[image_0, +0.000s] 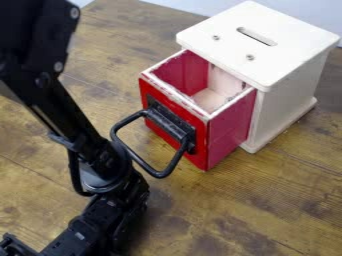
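A white wooden box (287, 75) with a slot in its top stands at the upper right. Its red drawer (227, 132) is pulled out toward the left, and its pale interior is empty. On the drawer's front is a black handle (175, 133). My black arm comes in from the left, close to the looped black bar of the handle. Whether the fingers are open or shut on the handle is hard to make out.
The wooden floor (254, 210) is clear in front of the box and at the lower right. A pale wall runs along the top edge behind the box.
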